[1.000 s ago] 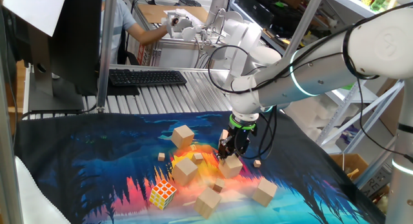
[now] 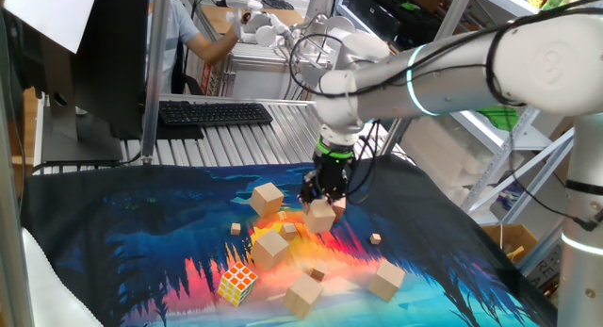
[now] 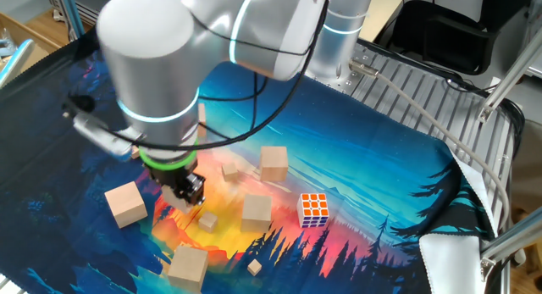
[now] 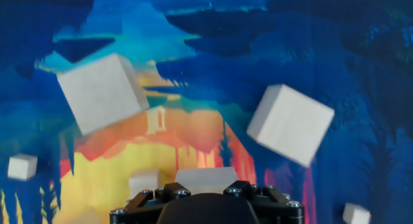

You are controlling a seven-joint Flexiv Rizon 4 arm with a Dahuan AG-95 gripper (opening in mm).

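My gripper [image 2: 325, 197] is shut on a large wooden cube [image 2: 318, 217], held above the printed cloth. In the wrist view, that cube [image 4: 206, 177] shows its pale top between the fingers; its lower part is hidden by the gripper. From the other side, the gripper [image 3: 188, 191] partly covers the held cube [image 3: 175, 200]. Another large cube [image 2: 340, 206] stands just behind the held one. More large cubes lie on the cloth: one at the back [image 2: 267, 199], one in the middle [image 2: 270, 250], and two toward the front [image 2: 303, 294] and right [image 2: 385, 281].
A Rubik's cube [image 2: 237, 283] sits at the front left. Small wooden cubes are scattered about, one at left [image 2: 236, 229], one at right [image 2: 375, 238], one near the front [image 2: 318, 272]. The cloth's far left and far right are clear. A keyboard [image 2: 215, 113] lies beyond the cloth.
My gripper has risen and moved left in exterior view 1, carrying the large cube up off the cloth. The cube behind it shows more clearly on its right. The other cubes stay put.
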